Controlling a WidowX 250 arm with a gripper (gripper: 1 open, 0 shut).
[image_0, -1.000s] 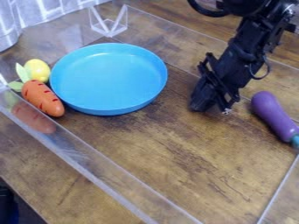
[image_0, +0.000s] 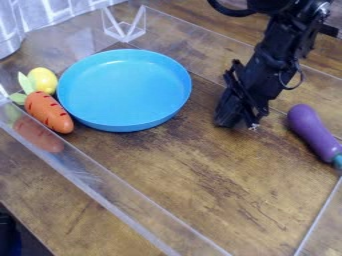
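Note:
The black arm reaches down from the top right, its gripper (image_0: 235, 112) low over the wooden table between a blue plate (image_0: 123, 88) and a purple eggplant (image_0: 314, 133). The gripper looks shut, with nothing visible between its dark fingers, though their tips are hard to make out. The plate is empty. On the left lie an orange carrot (image_0: 48, 112) and a yellow lemon (image_0: 43, 80), both just outside the plate.
Clear plastic walls edge the work area at left and right. A small clear stand (image_0: 123, 30) is behind the plate. The front middle of the wooden table (image_0: 201, 190) is bare.

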